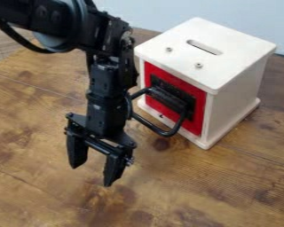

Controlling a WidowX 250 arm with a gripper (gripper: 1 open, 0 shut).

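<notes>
My black gripper [95, 160] hangs low over the wooden table, left of centre, its fingers apart with nothing between them. Right of it stands a white wooden box [227, 102] with a slot on top and a red front [194, 122] holding a black panel and a black tubular handle [169, 132] that sticks out toward the gripper.
The wooden table [216, 195] is clear in front and at the left. The box takes up the back right, against a pale background. The arm and a cable cover the upper left.
</notes>
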